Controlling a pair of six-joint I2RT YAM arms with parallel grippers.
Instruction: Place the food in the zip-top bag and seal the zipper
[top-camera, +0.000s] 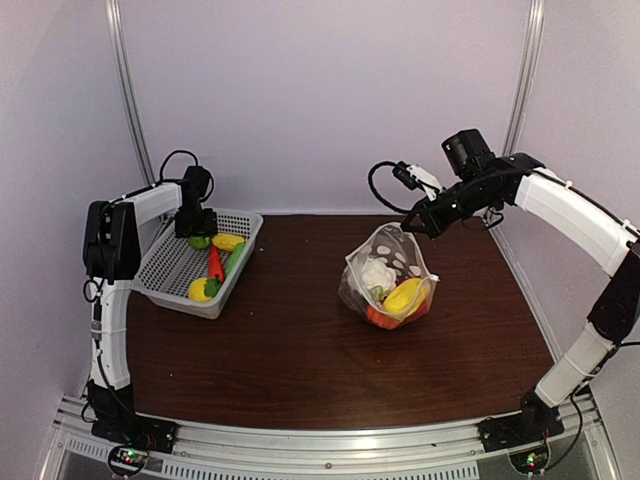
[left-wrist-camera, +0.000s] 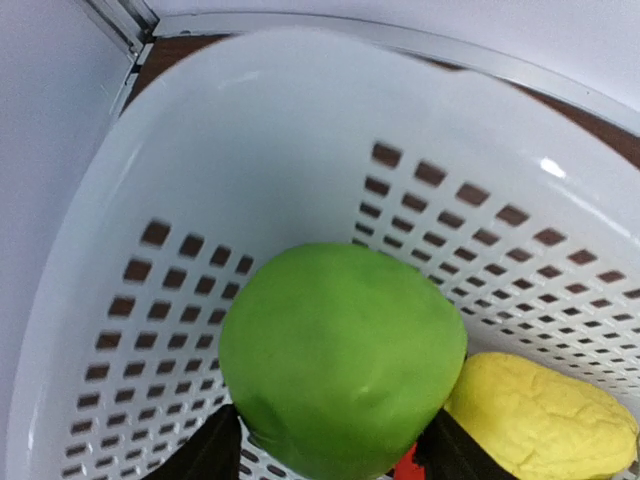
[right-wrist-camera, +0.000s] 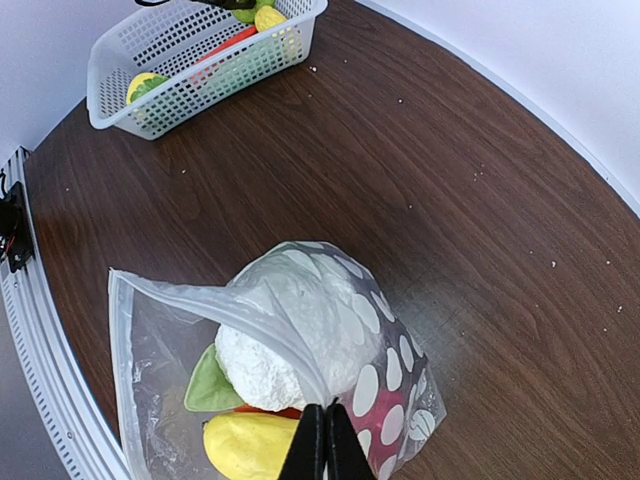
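Note:
A green round vegetable (left-wrist-camera: 340, 350) lies in the white basket (top-camera: 215, 310), between the parted fingers of my left gripper. Both fingers come up against its near sides; whether they grip it I cannot tell. My right gripper is shut on the rim of the clear zip top bag (right-wrist-camera: 160, 380), whose mouth gapes to the left. Inside the bag are a white cauliflower-like piece (top-camera: 377, 275), a yellow piece (top-camera: 406, 295) and red food (top-camera: 380, 318).
More food stays in the basket: yellow corn (top-camera: 229, 242), a red pepper (top-camera: 215, 264), a long green piece (top-camera: 235, 258) and a yellow-and-green piece (top-camera: 202, 290). Bare brown table (top-camera: 290, 340) lies between basket and bag. Walls close in at the back and sides.

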